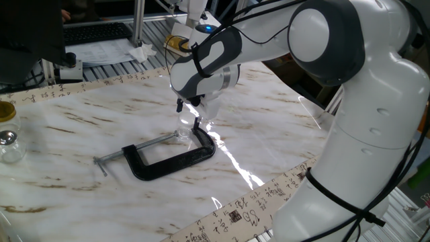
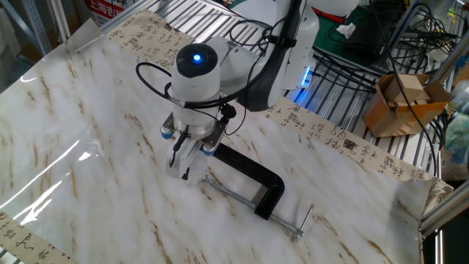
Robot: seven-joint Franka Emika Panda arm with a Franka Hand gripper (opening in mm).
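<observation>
A black C-clamp (image 1: pixel 176 165) with a silver screw rod (image 1: pixel 142 144) lies on the marble-patterned table. In the second exterior view, its black frame (image 2: pixel 251 170) extends to the right of my gripper (image 2: pixel 186 173), and the T-shaped handle (image 2: pixel 301 224) points toward the lower right. My gripper is low over the table, right at the clamp's jaw end. Pale, partly see-through surfaces and glare blur the fingertips, so I cannot tell how far apart they are or whether they touch the clamp. The first exterior view mostly hides them behind the wrist.
Glass jars, one with a yellow lid (image 1: pixel 7 111), stand at the table's left edge in the first exterior view. Beyond the table lies a keyboard (image 1: pixel 97 33). A cardboard box (image 2: pixel 405 106) sits off the table in the second exterior view. Much of the tabletop is bare.
</observation>
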